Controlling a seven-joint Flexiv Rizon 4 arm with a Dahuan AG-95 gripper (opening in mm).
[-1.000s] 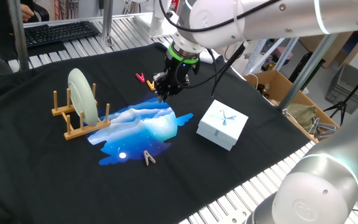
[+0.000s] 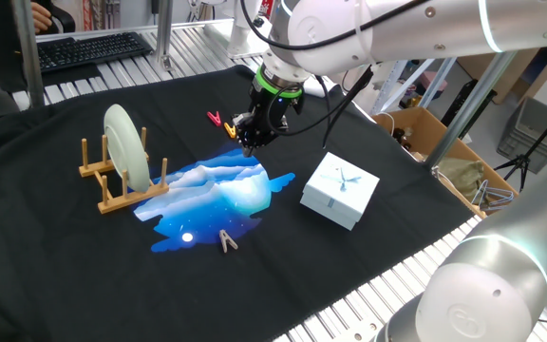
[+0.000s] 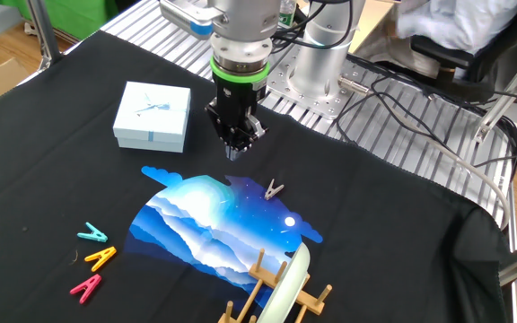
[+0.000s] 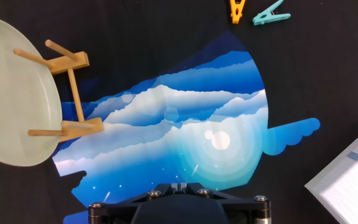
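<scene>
My gripper hangs over the dark cloth, fingers downward, near the edge of a blue mountain-scene mat. In the wrist view the two fingertips meet at the bottom edge, and nothing shows between them. A pale green plate stands upright in a wooden rack at one end of the mat. The white box with a blue ribbon motif has its lid on and stands apart from the gripper. A greyish clothespin lies at the mat's edge.
Red, yellow and teal clothespins lie in a group on the cloth. My own arm shows at the right of exterior view 1. A keyboard rests beyond the cloth. Broad areas of cloth are bare.
</scene>
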